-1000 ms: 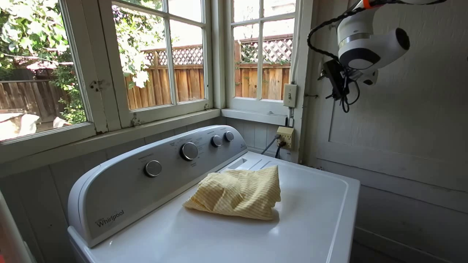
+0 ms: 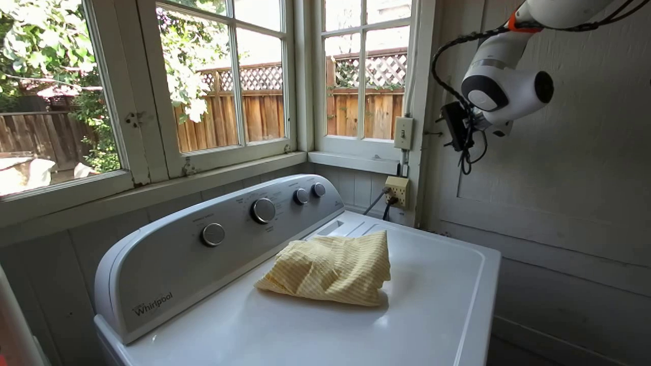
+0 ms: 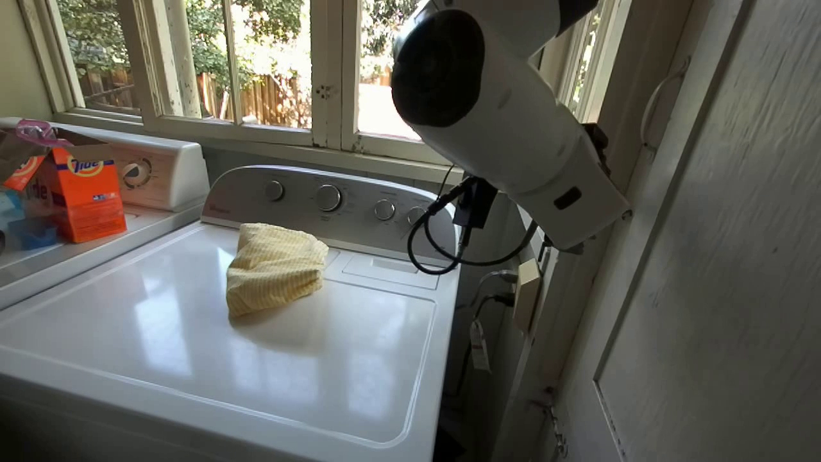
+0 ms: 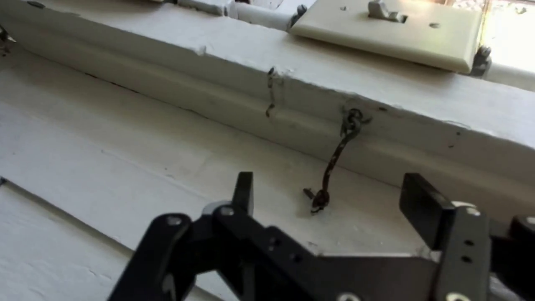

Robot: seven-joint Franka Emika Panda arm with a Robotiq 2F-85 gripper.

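Observation:
In the wrist view my gripper is open, its two dark fingers wide apart with nothing gripped. Beyond the gap a rusty metal hook (image 4: 333, 163) hangs from an eye (image 4: 354, 118) screwed into the pale wooden frame. Its curled lower end appears between the fingertips in the picture; how far off it lies is hard to judge. A crumpled yellow striped cloth (image 2: 332, 268) rests on the white dryer top (image 2: 421, 293), well below and left of the arm (image 2: 488, 91) in exterior view 1.
A light switch (image 2: 403, 133) and an outlet with plugged cords (image 2: 396, 190) sit on the wall near the arm. The panelled door (image 2: 549, 152) rises behind it. An orange detergent box (image 3: 86, 192) stands on the neighbouring machine. Most of the dryer top is clear.
In exterior view 1 the arm's wrist has come lower and a little left, with its dangling cables, closer to the hook. The cloth lies as before.

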